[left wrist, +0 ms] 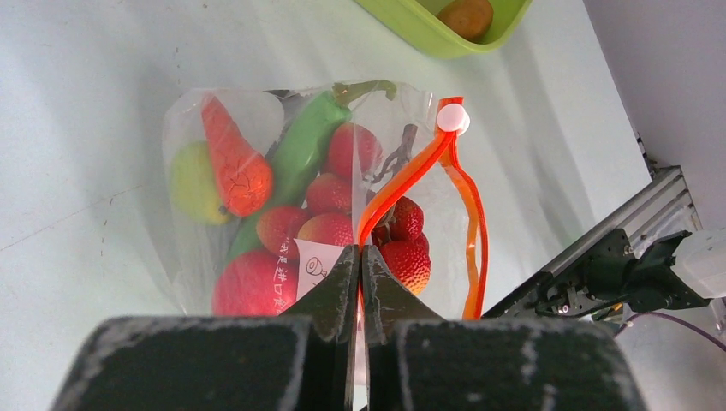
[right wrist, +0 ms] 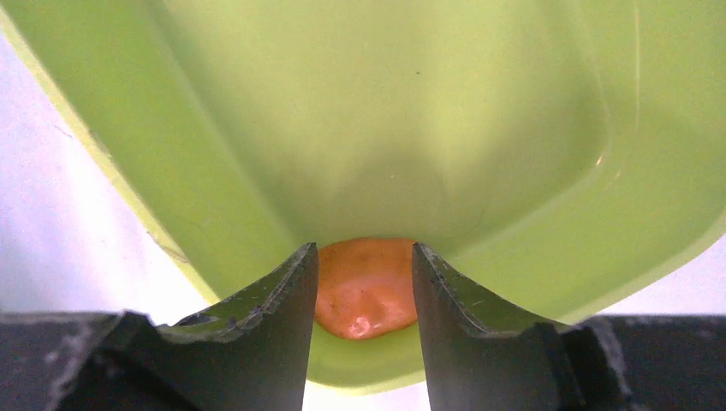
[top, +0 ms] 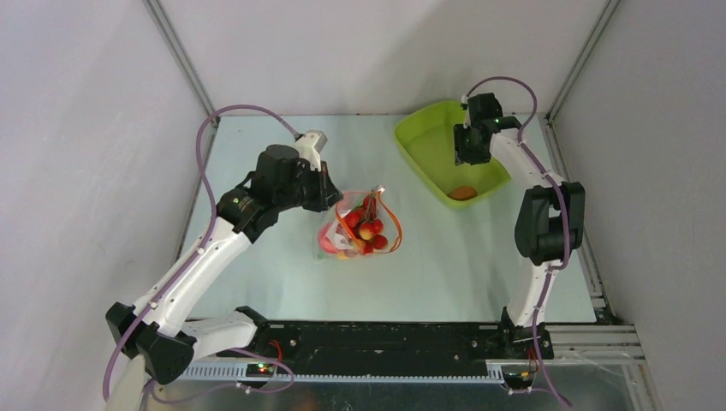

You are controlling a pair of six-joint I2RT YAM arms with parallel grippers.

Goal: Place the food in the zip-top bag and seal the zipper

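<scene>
A clear zip bag (left wrist: 197,257) with an orange zipper holds strawberries, a carrot, a green vegetable and other fruit. My left gripper is shut at the edge of its mouth by the orange zipper; whether the film is between the fingertips is hard to tell. A brown potato-like item (top: 461,193) lies in the green bin (top: 413,154). My right gripper is part open over the bin, the item seen below and between its fingertips.
Bare table (top: 428,274) lies in front of the bin and right of the bag. White walls stand at the back and both sides.
</scene>
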